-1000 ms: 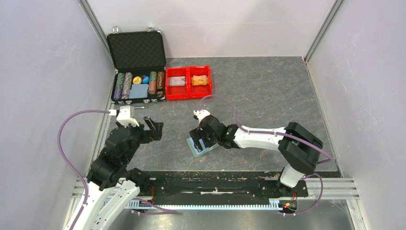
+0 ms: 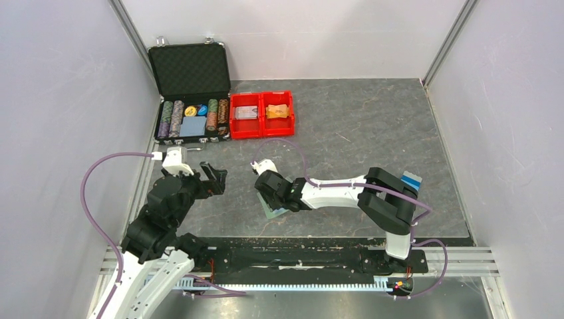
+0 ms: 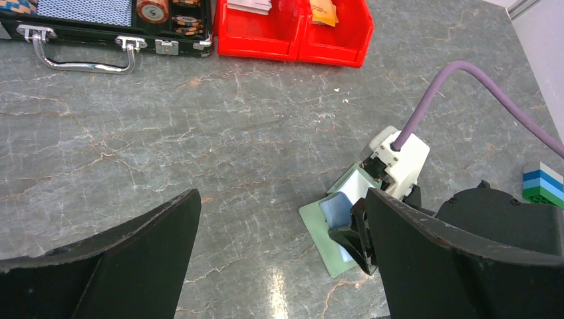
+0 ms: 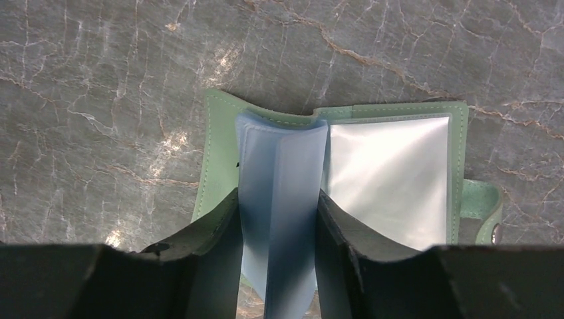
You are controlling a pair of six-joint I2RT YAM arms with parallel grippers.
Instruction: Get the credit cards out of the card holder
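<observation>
The card holder [image 4: 219,136] lies spread on the table, a green stitched cover with a snap strap at its right end. Blue translucent sleeves [image 4: 287,166] bulge up from its middle, squeezed between the fingers of my right gripper. To their right, a white panel [image 4: 391,169] lies flat inside the cover. The top view shows only a corner of the holder [image 2: 267,211] beneath the right arm. My left gripper [image 2: 216,179] hangs left of it, fingers wide apart over bare table. No separate card can be made out.
At the back stands a red two-part tray [image 2: 261,126] with a pale packet and an orange one inside. The open chip case [image 2: 193,136] adjoins it. A small blue, white and green stack [image 3: 542,183] lies at the right. The right-back table is clear.
My right gripper has moved left across the holder and closed on the blue sleeves, which lay flatter before. The left arm has stayed still.
</observation>
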